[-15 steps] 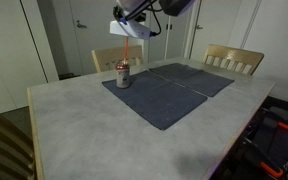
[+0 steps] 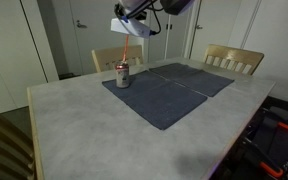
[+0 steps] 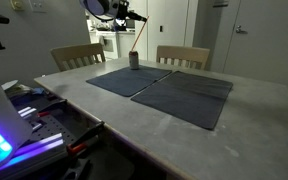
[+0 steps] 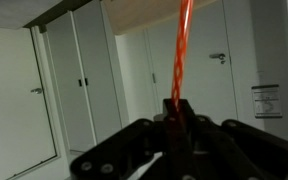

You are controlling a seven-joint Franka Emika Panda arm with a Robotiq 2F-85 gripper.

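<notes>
A thin orange-red stick (image 3: pixel 139 37), much like a straw, slants down from my gripper toward a small can (image 2: pixel 122 76). The gripper is shut on the stick, which stretches away between the fingertips in the wrist view. The can stands upright at the edge of a dark mat (image 2: pixel 164 101), and it also shows in exterior view 2 as a can (image 3: pixel 134 60) near the far edge of the table. The stick's lower end meets the can's top in both exterior views; whether it is inside the opening I cannot tell.
A second dark mat (image 3: pixel 187 92) lies beside the first one. Wooden chairs (image 2: pixel 232 58) stand around the table (image 2: pixel 79 130). Much of the pale tabletop is bare. Doors and cabinets (image 4: pixel 79 75) fill the background.
The arm and gripper show at most a very slight shift. The can stays in its place, and the stick remains held above it.
</notes>
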